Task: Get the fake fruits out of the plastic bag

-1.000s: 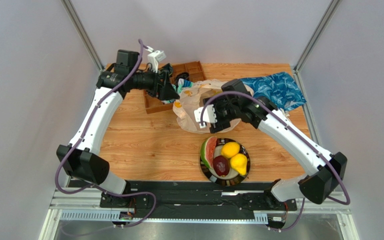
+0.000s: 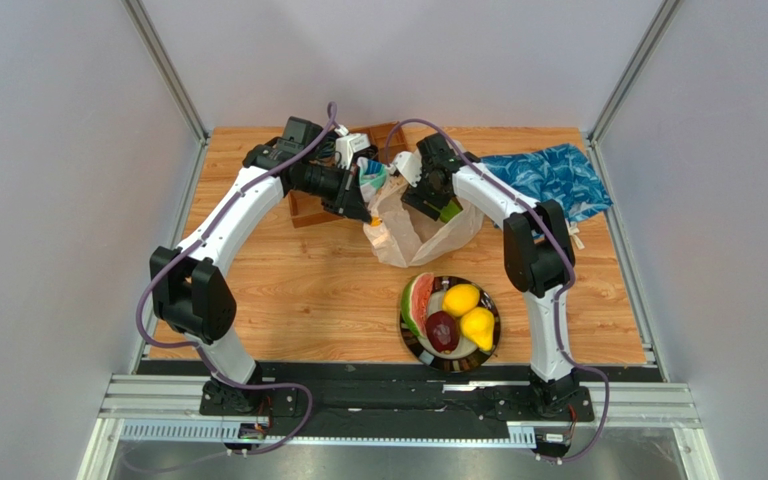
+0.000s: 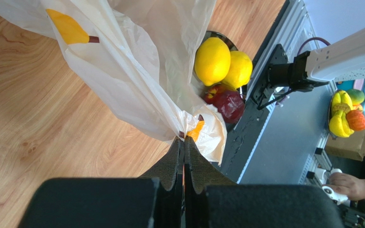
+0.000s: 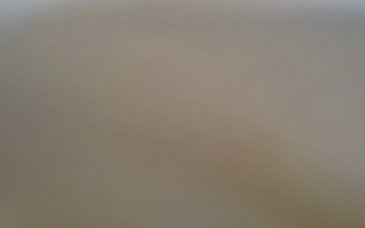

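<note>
A white plastic bag (image 2: pixel 408 245) sits mid-table. My left gripper is shut on the bag's gathered edge. My right gripper (image 2: pixel 423 200) is down inside the bag beside something green (image 2: pixel 448 211); its fingers are hidden in the top view, and the right wrist view is only a blur. In front, a plate (image 2: pixel 408 341) holds a watermelon slice (image 2: pixel 417 302), a lemon (image 2: pixel 461 298), a yellow pear (image 2: pixel 477 326) and a dark red fruit (image 2: pixel 442 331).
A wooden divided box (image 2: pixel 308 212) stands behind the bag. A crumpled blue plastic sheet (image 2: pixel 548 178) lies at the back right. The table's front left is clear.
My left gripper has moved right, drawing the bag's edge down. My right gripper has moved back, deeper into the bag.
</note>
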